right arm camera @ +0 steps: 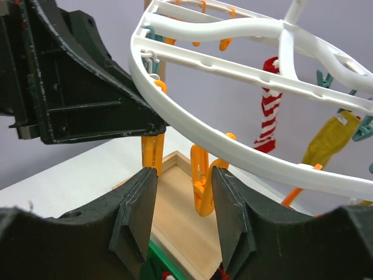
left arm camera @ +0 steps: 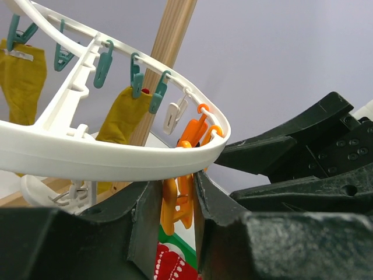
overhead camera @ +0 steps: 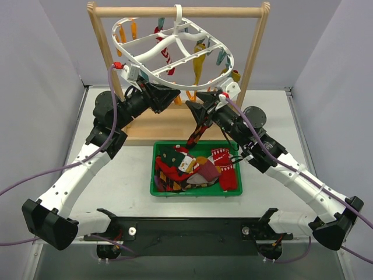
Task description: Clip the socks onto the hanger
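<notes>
The white hanger (overhead camera: 178, 87) hangs from a wooden frame. My left gripper is shut on an orange clip (left arm camera: 170, 204) at the hanger's rim. My right gripper stands open just below the rim, by another orange clip (right arm camera: 205, 195), with its fingers apart. A dark red-patterned sock (overhead camera: 196, 134) dangles beneath the right gripper in the top view; what holds it is hidden. Yellow socks (left arm camera: 125, 116) and a red-striped sock (right arm camera: 268, 116) hang from other clips on the hanger.
A green bin (overhead camera: 197, 193) of mixed socks sits on the white table below the hanger. The wooden frame's post (overhead camera: 254, 52) stands close behind the right arm. Table areas either side of the bin are clear.
</notes>
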